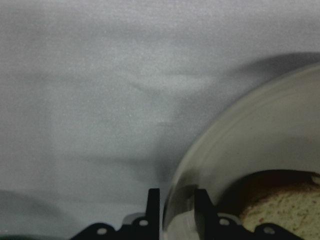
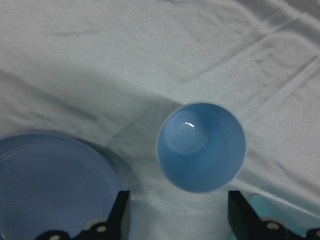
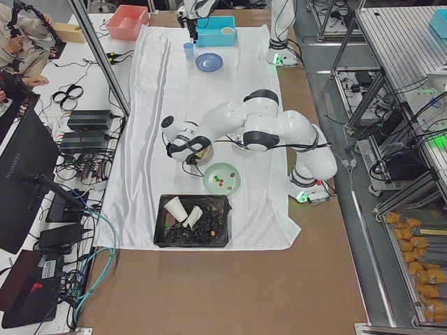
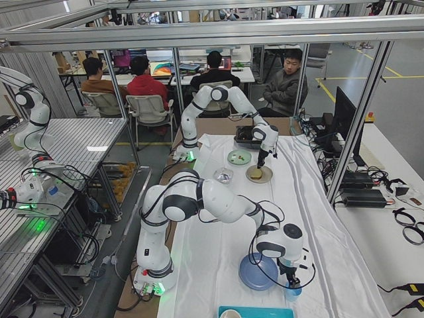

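The left gripper is low at the rim of a beige plate (image 1: 260,115) holding a bread slice (image 1: 280,215). Its fingertips are a short way apart with the rim between them; whether they grip it isn't clear. The right gripper stands open above a blue cup (image 2: 200,145), beside a blue plate (image 2: 55,185). A green plate (image 3: 230,174) with small red and green pieces lies near the left arm.
A black lined bin (image 3: 192,237) with white cups stands at one end of the white cloth, a teal tray (image 3: 216,40) at the other. A clear crumpled item (image 4: 223,175) lies by the plates. The cloth's middle is fairly clear.
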